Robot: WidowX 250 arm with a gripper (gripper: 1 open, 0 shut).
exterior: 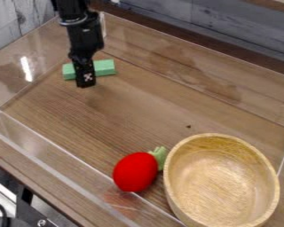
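My gripper (82, 74) reaches down from the top left over a light green block (103, 67), covering part of it. Its fingers look close together; whether anything is between them is hard to see at this size. The block lies on the wooden table (145, 106) at the upper left.
A red tomato-like vegetable (135, 171) with a green stem lies at the lower middle, beside a pale wooden bowl (222, 204) at the lower right. The middle and upper right of the table are clear. Grey walls border the back and left.
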